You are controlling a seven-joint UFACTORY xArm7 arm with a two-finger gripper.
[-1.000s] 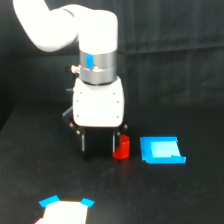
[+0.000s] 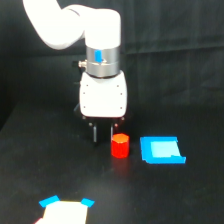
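Note:
A small red cylinder-like object (image 2: pixel 120 147) stands on the dark table near the middle of the camera view. My gripper (image 2: pixel 105 131), a white hand with thin dark fingers, points downward just behind it and slightly to its left. A dark gap shows between the fingers, and no object can be made out in it. The right fingertip appears close to the red object's top, but whether they touch is unclear.
A blue-edged square with a light blue middle (image 2: pixel 162 150) lies to the right of the red object. At the lower left is a pale sheet (image 2: pixel 65 212) with blue corners, cut off by the frame. The front right of the table is clear.
My gripper has drawn back a little, up and to the right in the view, and its fingers appear closer together. More of the red object's left side shows; it stands in about the same place.

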